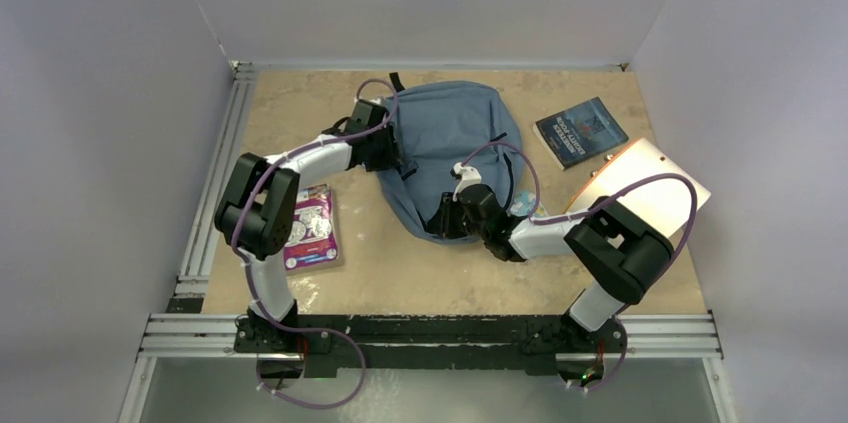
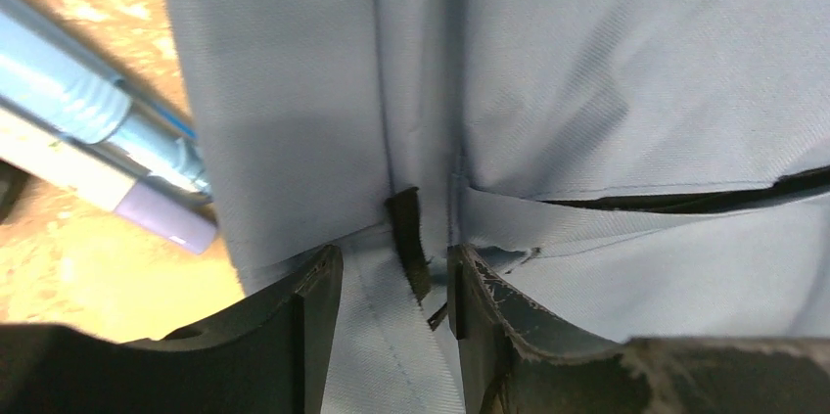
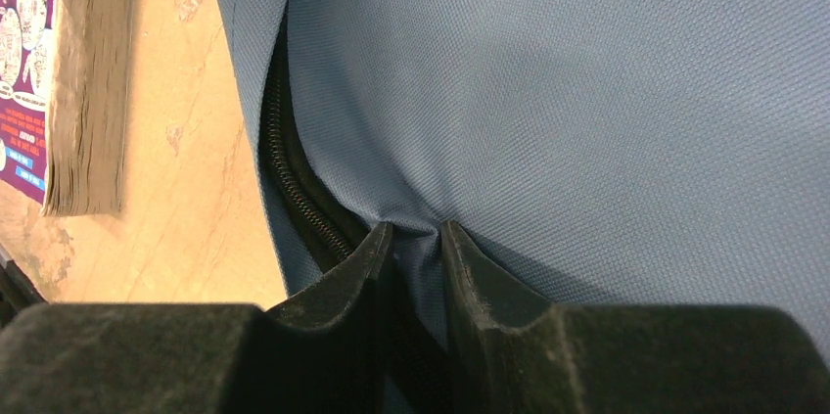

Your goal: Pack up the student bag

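Note:
The blue-grey backpack [image 1: 445, 118] lies flat in the middle of the table, its zipper [image 3: 303, 194] visible along an edge. My left gripper [image 1: 388, 153] is over the bag's left edge; in the left wrist view its fingers stand part open either side of a fold near a black zipper pull [image 2: 411, 243]. My right gripper [image 1: 445, 218] is at the bag's front and shut on the bag's fabric beside the zipper, as the right wrist view shows.
A purple book [image 1: 308, 228] lies left of the bag, a dark blue book [image 1: 580, 131] and a white clipboard [image 1: 660, 183] to the right. Pens [image 2: 73, 91] appear beside the bag in the left wrist view. Bare table lies in front.

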